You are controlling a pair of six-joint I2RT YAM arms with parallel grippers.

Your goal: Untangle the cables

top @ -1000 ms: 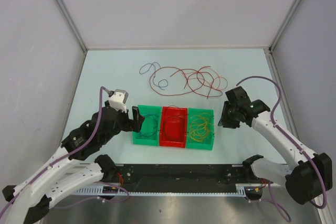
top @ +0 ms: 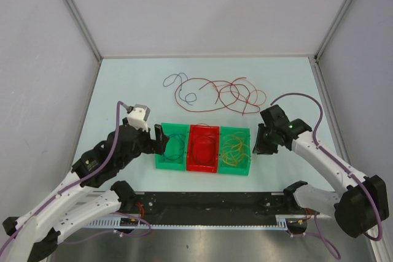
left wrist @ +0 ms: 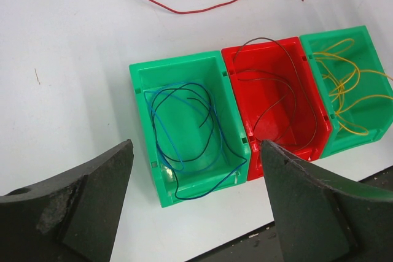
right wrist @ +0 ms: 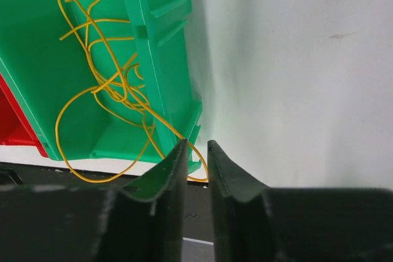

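Observation:
Yellow cables [right wrist: 91, 59] lie tangled in the right green bin [top: 249, 132]. One yellow loop reaches over that bin's outer wall, and its end runs between the fingers of my right gripper. A narrow gap still shows between those fingers, so they are not clamped on the loop. My left gripper is wide open, empty, and near the left green bin [left wrist: 178, 69], which contains blue and black cables [left wrist: 212, 115]. Red cables [top: 209, 110] cross each other on the table behind the bins, with a blue cable [top: 174, 77] at their left.
Between the green bins stands a red bin [left wrist: 295, 47] with thin dark cables in it. The white table [top: 126, 84] is bare at the far left and on the right. A dark strip [top: 202, 204] runs along the front edge.
My right gripper has shifted slightly left and forward, closer to the right green bin. The left arm, the bins and the cables on the table look unchanged.

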